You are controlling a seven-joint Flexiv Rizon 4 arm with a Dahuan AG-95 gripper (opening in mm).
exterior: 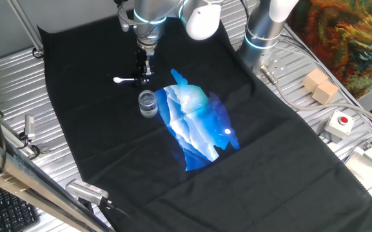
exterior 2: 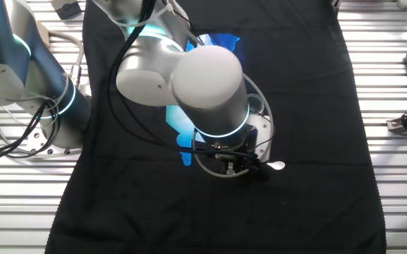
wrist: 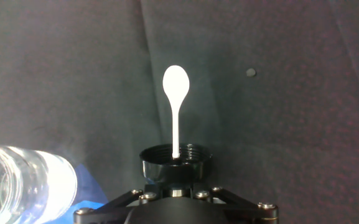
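Observation:
In the wrist view a white spoon (wrist: 176, 93) points away from me, its handle end inside a black threaded round cap (wrist: 173, 171). My gripper is right behind the cap, its linkages angled in toward the middle. The cap hides the fingertips, but they grip it. Exterior view 1 has the gripper (exterior: 144, 78) low over the black cloth, with the spoon (exterior: 122, 80) sticking out to its left. A clear glass jar (exterior: 147, 103) stands close by, just in front of the gripper.
A blue and white picture shape (exterior: 195, 119) lies on the black cloth (exterior: 140, 183) beside the jar. Two wooden blocks (exterior: 320, 87) and a red-button box (exterior: 339, 124) sit off the cloth at the right. The cloth's front part is clear.

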